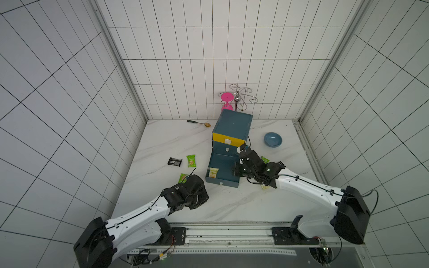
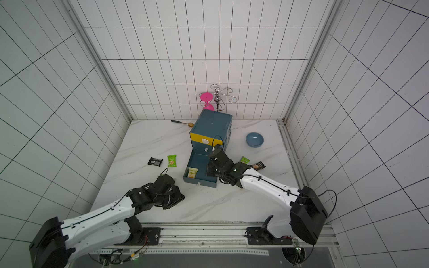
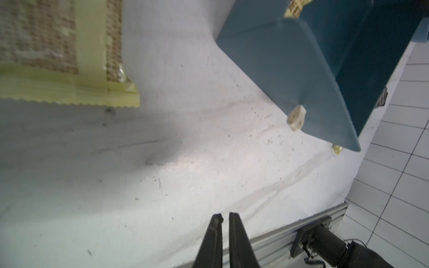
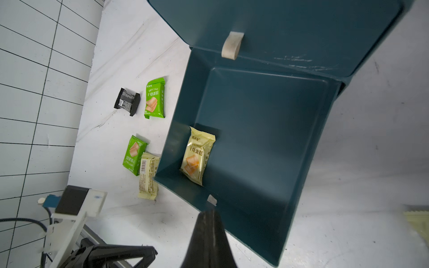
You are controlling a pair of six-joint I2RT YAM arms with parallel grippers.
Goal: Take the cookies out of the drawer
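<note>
The blue drawer (image 1: 229,183) is pulled out of its cabinet. One pale yellow cookie packet (image 4: 198,155) lies in its front left corner; the rest of the drawer floor is bare. Above the drawer's right side is my right gripper, shut, with nothing between its fingers. My left gripper is low, in front and left of the drawer. Only a narrow gap parts its fingers, and no object shows in it. Another pale yellow packet (image 3: 49,44) rests on the table beside the drawer's left front corner, apart from the left gripper.
Left of the drawer lie two green packets (image 4: 154,99) and a black one (image 4: 127,101). On its right are a green packet (image 2: 244,160), a black packet (image 2: 257,165) and, partly seen, a yellow one (image 4: 419,223). A blue bowl (image 1: 272,139) stands further back.
</note>
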